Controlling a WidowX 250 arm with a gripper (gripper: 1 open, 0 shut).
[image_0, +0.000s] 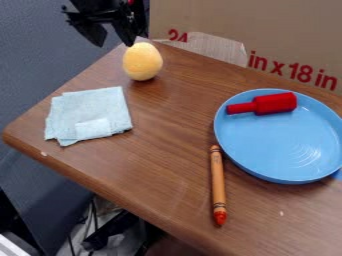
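The black gripper (108, 25) hangs high at the top left, above the table's back edge, its fingers apart and pointing down with nothing seen between them. A pale yellow rounded object (142, 62) stands on the wooden table below it and to its right, apart from it. A folded light blue cloth (87, 112) lies at the left of the table. A blue plate (281, 150) on the right holds a red cylinder (274, 102) with a handle, and an orange crayon-like stick (218, 185) lies left of the plate.
A cardboard box (247, 30) stands behind the table with a clear plastic piece at its base. The middle and front left of the table (147, 170) are bare. Cables and other items lie below the table's left edge.
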